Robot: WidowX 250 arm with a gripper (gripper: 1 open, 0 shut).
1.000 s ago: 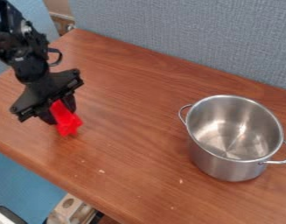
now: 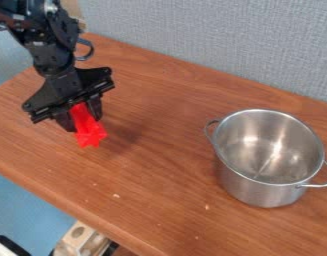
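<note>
My black gripper (image 2: 75, 106) reaches down from the upper left over the wooden table (image 2: 152, 185), shut on a bright red object (image 2: 88, 130). The object hangs tilted beneath the fingers, low over the tabletop; whether it touches the wood I cannot tell. At the right stands a steel pot (image 2: 266, 158) with two side handles, empty inside, well apart from the gripper.
The middle and back of the table are bare. A light grey wall runs along the back. The table's left edge drops to a blue surface at the lower left, where some metal hardware shows.
The gripper and red object have shifted slightly right and up compared with about a second ago. The pot has not moved.
</note>
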